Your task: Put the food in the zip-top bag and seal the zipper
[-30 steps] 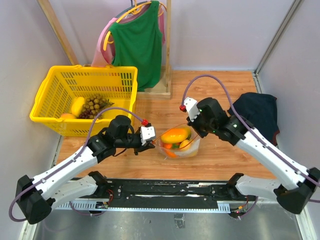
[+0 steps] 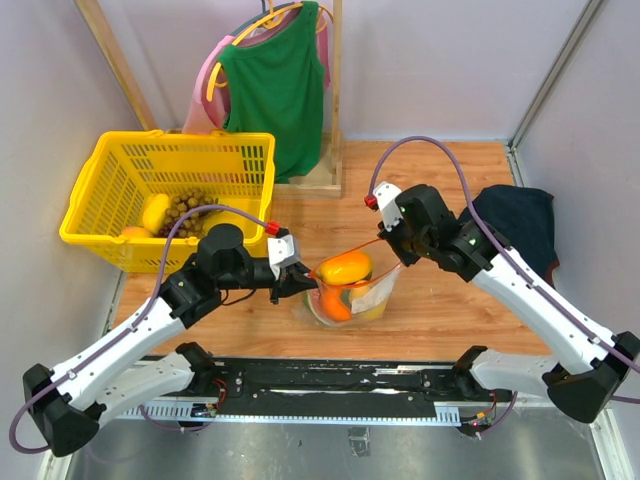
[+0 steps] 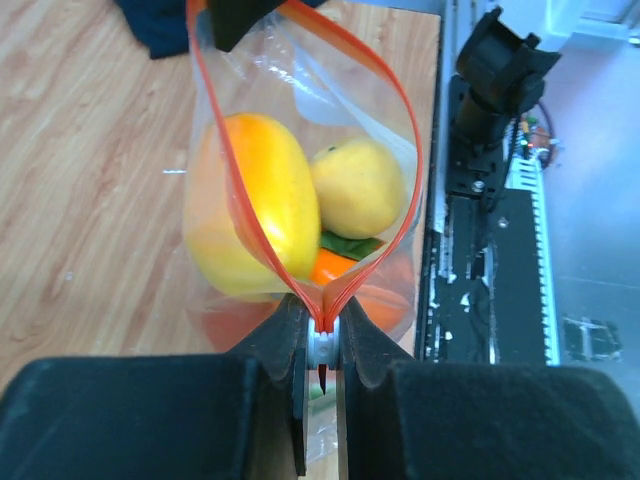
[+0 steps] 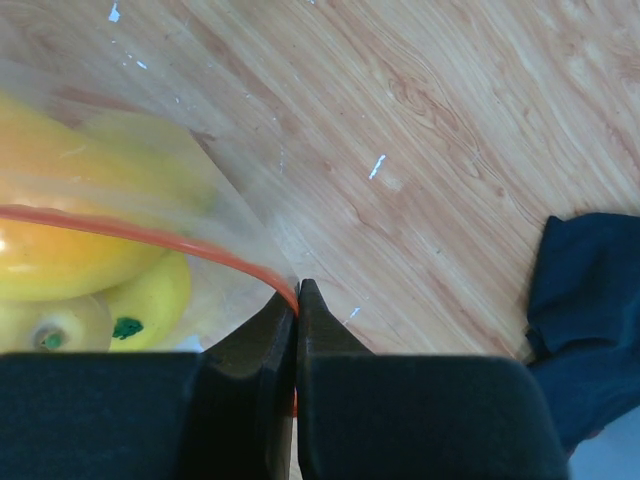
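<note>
A clear zip bag with a red-orange zipper edge hangs between my two grippers, its mouth spread into a loop. Inside it lie a large yellow-orange fruit, a pale round fruit and an orange item. My left gripper is shut on one end of the bag's rim, where both zipper strips come together. At the opposite end, my right gripper is shut with the thin red zipper edge running between its fingertips. The bag's underside is mostly hidden.
A yellow basket at the back left holds grapes and yellow fruit. Clothes hang on a rack behind. Dark cloth lies at the right. Bare table surrounds the bag.
Over the last second the bag has tilted and shifted between the grippers, its mouth now drawn out more tautly. My right gripper has moved slightly right since about a second ago; the left shifted slightly.
</note>
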